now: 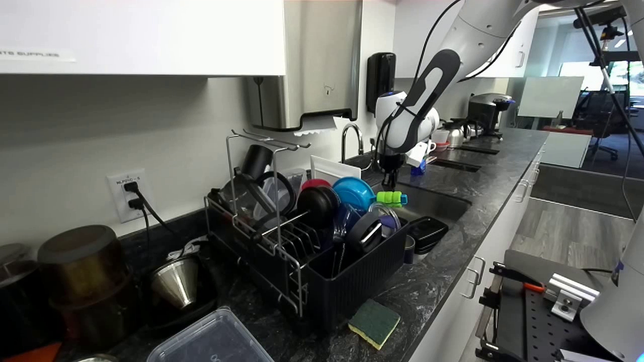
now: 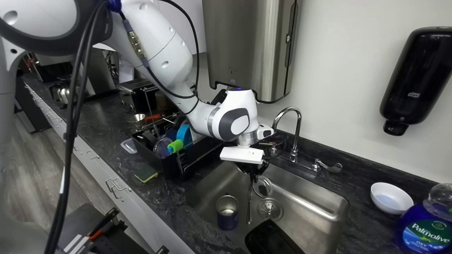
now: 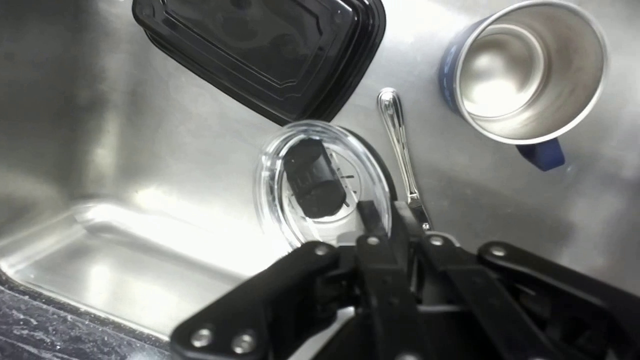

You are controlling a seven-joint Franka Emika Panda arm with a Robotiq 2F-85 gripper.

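Observation:
A round clear lid [image 3: 315, 180] with a black slider hangs tilted from my gripper, its rim held between the two narrow fingertips. In exterior view 2 the lid [image 2: 263, 187] shows just below the gripper [image 2: 254, 177], over the sink near the drain. A silver knife [image 3: 398, 135] is seen past the fingers, partly hidden by them. To its right in the wrist view stands a blue steel mug [image 3: 534, 69], open end up. The black plastic container [image 3: 252, 42] lies beyond the lid. In exterior view 1 the dishes hide what the gripper holds.
A full dish rack [image 1: 356, 271] stands beside the sink [image 2: 313, 199]. The faucet [image 2: 295, 131] rises close behind the gripper. A white bowl [image 2: 391, 197] and a blue soap bottle [image 2: 428, 228] sit on the far counter. A sponge [image 1: 374, 323] lies before the rack.

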